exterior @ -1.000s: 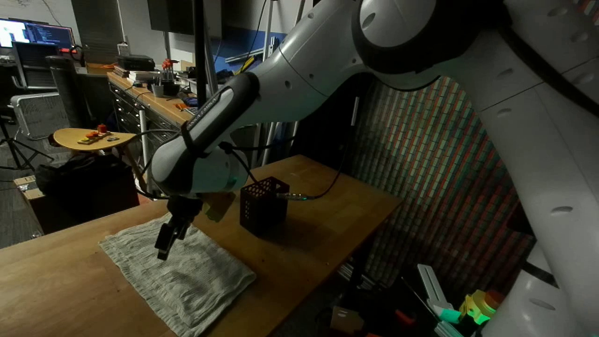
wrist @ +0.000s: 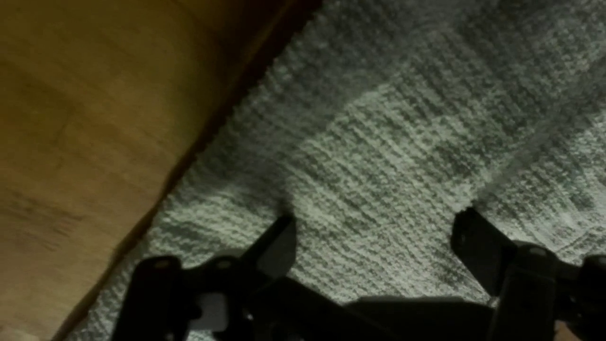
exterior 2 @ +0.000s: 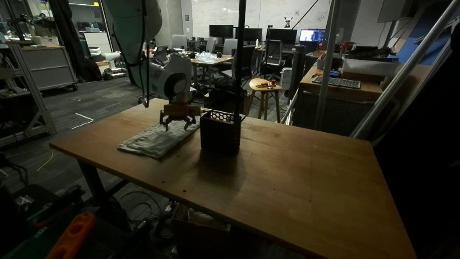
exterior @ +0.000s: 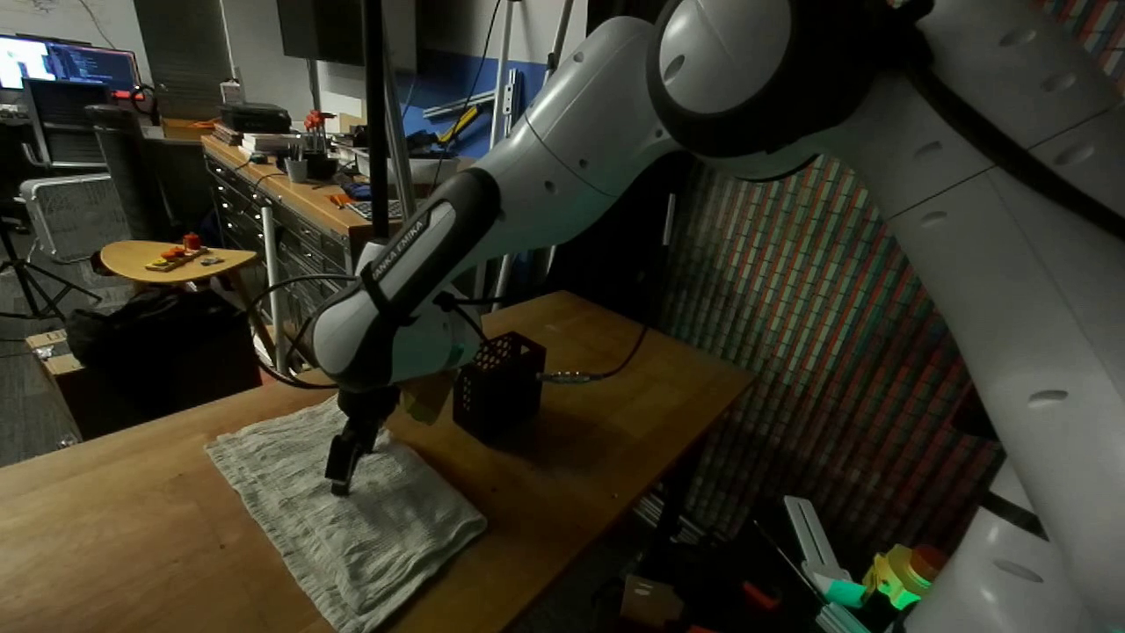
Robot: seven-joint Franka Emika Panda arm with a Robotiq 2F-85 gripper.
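A pale grey, ribbed cloth lies folded and fairly flat on the wooden table, a few wrinkles across it. My gripper points down over the cloth, its fingertips at or very near the surface. In the wrist view the two black fingers stand well apart, with cloth spread beneath and between them. No raised fold shows caught in the gap. From the other side, the gripper appears with both fingers spread above the cloth. Exact contact is hard to tell in the dim light.
A black perforated box stands on the table close beside the cloth and gripper. A cable runs behind that box. Bare tabletop lies beyond the box, and the table's edge is near the cloth.
In exterior view 1 my gripper has moved right and slightly down, and it hangs more upright. The cloth has slid slightly to the right with more wrinkling; the box has shifted very slightly.
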